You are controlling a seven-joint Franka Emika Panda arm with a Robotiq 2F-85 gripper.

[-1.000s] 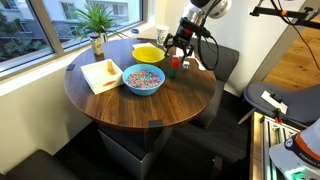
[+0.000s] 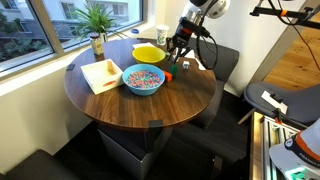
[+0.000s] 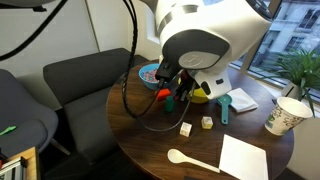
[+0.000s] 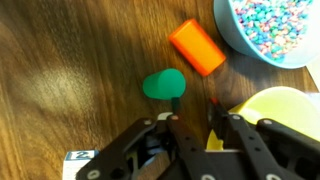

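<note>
An orange-red block (image 4: 198, 47) rests on the wooden table, apart from my fingers in the wrist view. Near it stands a green piece (image 4: 165, 84), just beyond one fingertip. My gripper hangs over the table with a narrow gap between its fingers; bare wood shows there, and no held thing can be made out. In exterior view 1 the orange-red block (image 2: 168, 76) is just in front of the green piece (image 2: 174, 68), with my gripper (image 2: 178, 48) above both.
A blue bowl of colourful bits (image 2: 144, 80) and a yellow bowl (image 2: 149, 54) stand close by. A white tray (image 2: 102, 75) lies at the left. Small pale blocks (image 3: 186, 129), a white spoon (image 3: 192, 160) and a teal utensil (image 3: 225, 108) are on the table.
The orange-red block was above the green piece, below my gripper; now it is lower, in front of the green piece on the table. My arm has shifted only slightly.
</note>
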